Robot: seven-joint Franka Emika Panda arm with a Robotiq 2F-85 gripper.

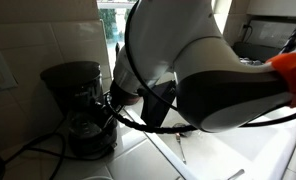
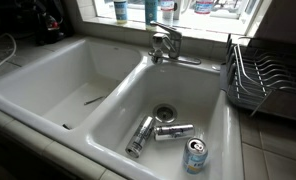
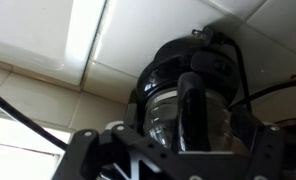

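A black coffee maker (image 1: 73, 90) stands against the tiled wall in exterior view 1, with a glass carafe (image 1: 86, 128) in its lower part. The wrist view looks down at this carafe (image 3: 164, 112), its black handle (image 3: 192, 105) pointing toward me. My gripper is open, its dark fingers apart on either side of the handle; whether either touches it I cannot tell. From the side, the arm hides much of the gripper (image 1: 118, 98), close to the coffee maker's right side.
A black cord (image 1: 33, 150) runs along the counter by the coffee maker. To the right is a white double sink (image 2: 108, 120) holding several cans (image 2: 195, 154). A metal dish rack (image 2: 273, 75) stands beyond, and bottles line the window sill.
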